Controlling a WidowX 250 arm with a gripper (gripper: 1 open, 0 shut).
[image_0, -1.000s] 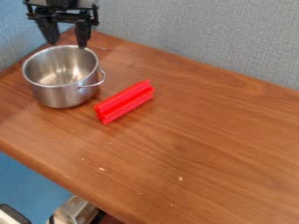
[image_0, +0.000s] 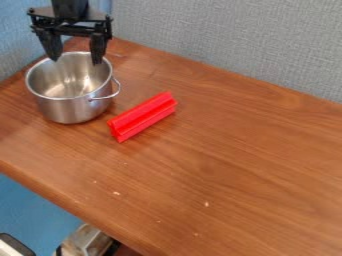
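My gripper (image_0: 72, 48) is at the top left, open, with its dark fingers spread over the rim of a steel pot (image_0: 67, 100). Whether the fingertips reach inside the pot or stay above it is hard to tell. A bundle of red sticks or a ridged red bar (image_0: 142, 117) lies diagonally on the wooden table just right of the pot, apart from it.
The wooden table (image_0: 241, 170) is clear on the right and in front. A pale wall (image_0: 241, 30) runs along the back. A metal fixture (image_0: 88, 243) shows at the lower left edge, beside a blue area.
My gripper has moved down toward the pot over the last second. The pot and the red object have stayed where they were.
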